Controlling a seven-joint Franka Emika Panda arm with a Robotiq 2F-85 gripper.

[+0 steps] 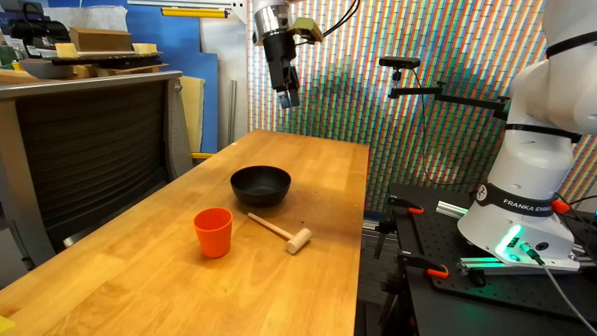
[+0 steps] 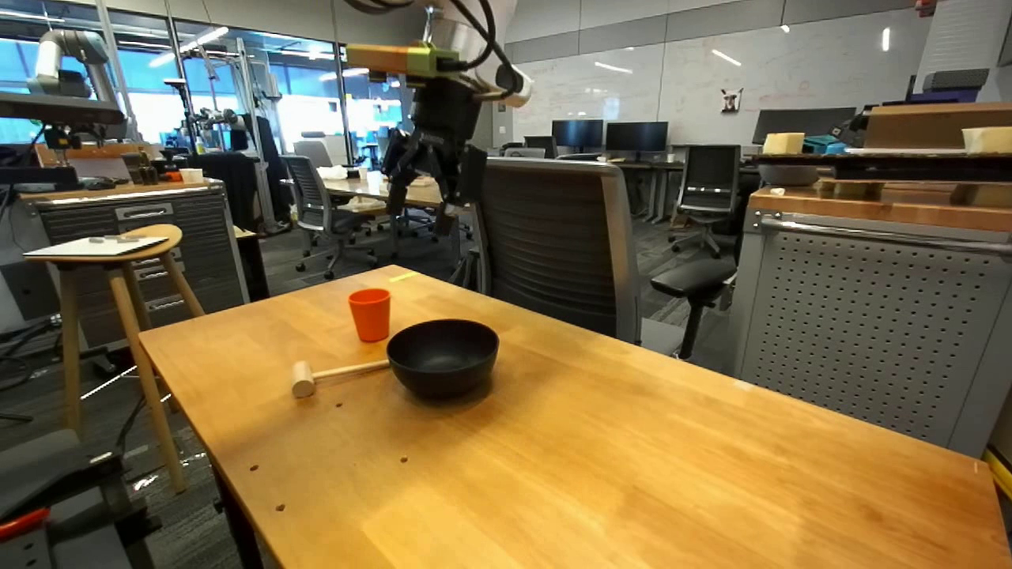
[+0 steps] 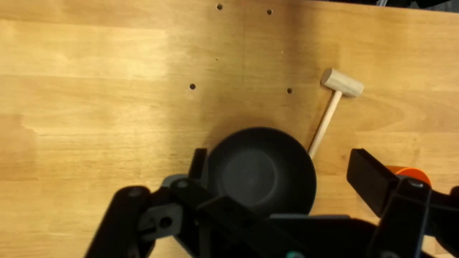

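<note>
My gripper is open high above the table, with nothing between its fingers. The wrist view looks down past its spread fingers onto a black bowl, whose near side they partly cover. The bowl stands upright and looks empty. A wooden mallet lies flat on the table, its handle end close to the bowl and its head toward the robot-side edge. Upright beside them is an orange cup. One finger hides most of that cup in the wrist view.
The wooden table is otherwise largely clear, with a few small holes. Along one long side stands an office chair. A camera on a stand rises beyond the opposite edge, near the robot's black base table.
</note>
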